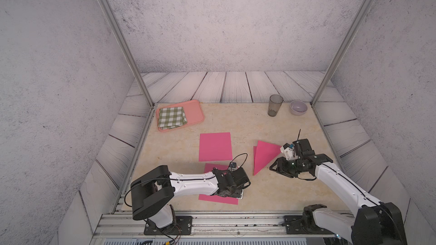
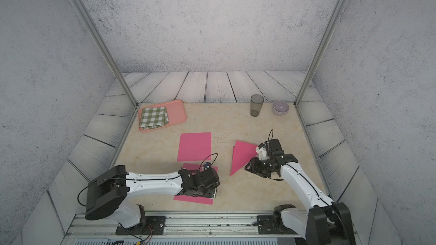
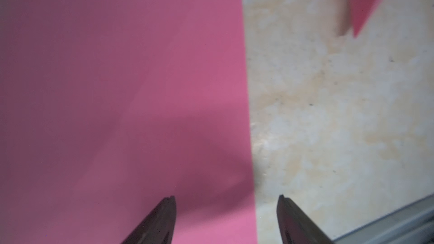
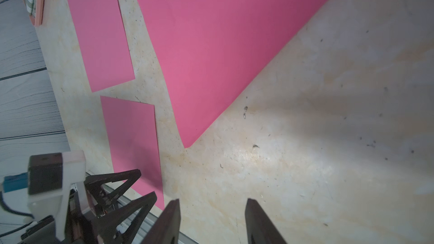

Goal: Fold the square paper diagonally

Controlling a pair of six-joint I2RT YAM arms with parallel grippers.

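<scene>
On the right half of the table lies a pink paper folded into a triangle (image 1: 265, 155), its upper layer offset so a strip of the lower layer shows at left. My right gripper is open just right of it, nothing between its fingers. A flat pink square (image 1: 215, 147) lies at mid-table. Nearer me, a second pink square (image 1: 218, 199) is partly hidden under my left arm. In the left wrist view my left gripper stands open over that sheet's right edge, one finger on each side; whether it touches the paper, I cannot tell.
At the back left is a pink tray (image 1: 195, 112) with a green checked cloth (image 1: 172, 117). A grey cup (image 1: 274, 105) and a purple bowl (image 1: 298, 107) stand at the back right. The back middle of the table is bare.
</scene>
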